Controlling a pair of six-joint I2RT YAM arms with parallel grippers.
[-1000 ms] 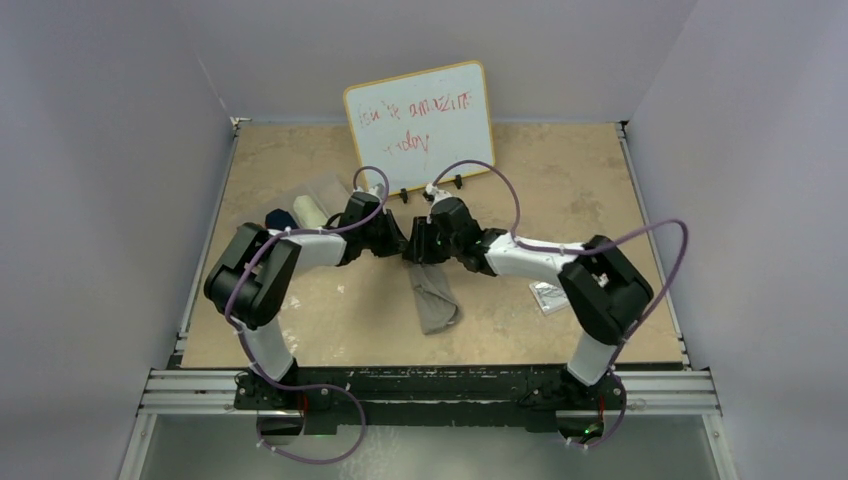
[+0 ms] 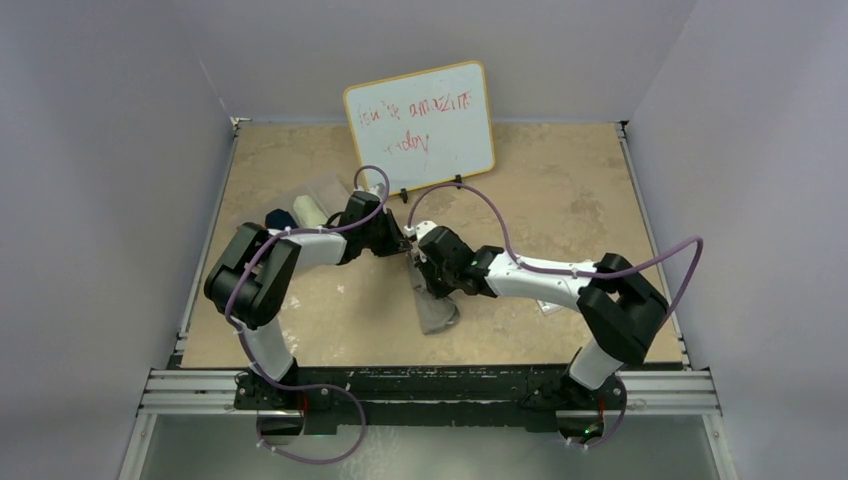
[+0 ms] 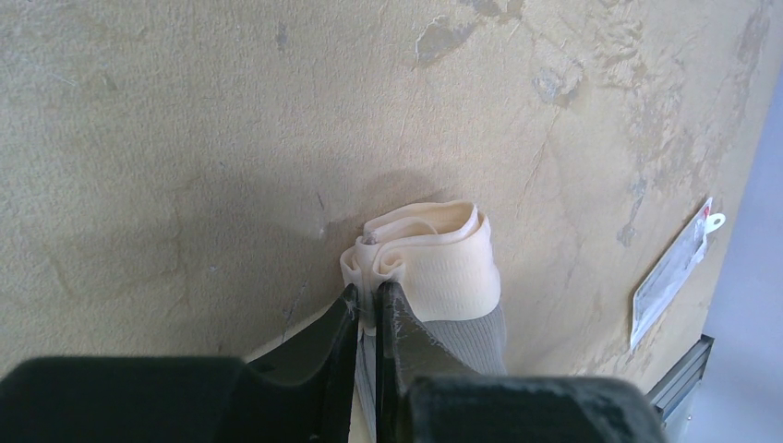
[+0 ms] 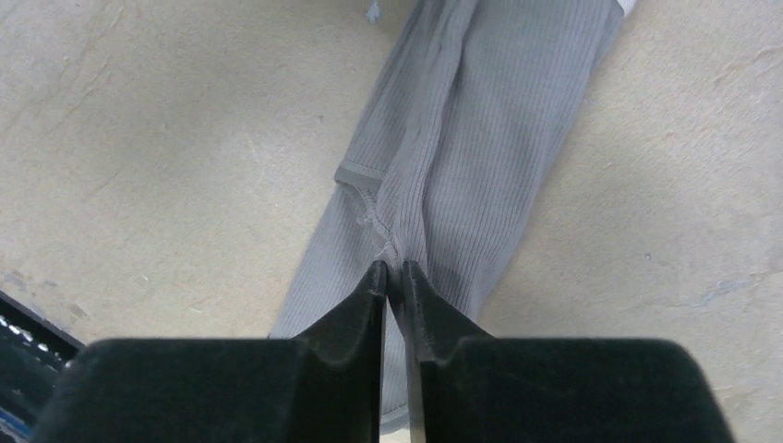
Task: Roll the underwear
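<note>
The grey underwear (image 2: 436,313) lies lengthwise on the table in a long folded strip. In the left wrist view, my left gripper is shut on its folded cream waistband (image 3: 443,268) at the far end. Farther down the strip, in the right wrist view, my right gripper is on a raised lengthwise fold of the grey fabric (image 4: 499,157), fingertips close together; whether they grip it is unclear. In the top view the right arm covers much of the cloth.
A whiteboard (image 2: 420,130) stands at the back. A clear tray (image 2: 320,185) with rolled cloths sits at the left. A small white packet (image 3: 669,277) lies to the right. The front left and back right of the table are clear.
My right gripper has moved from beside the left gripper down along the underwear toward the front. My left arm has not moved.
</note>
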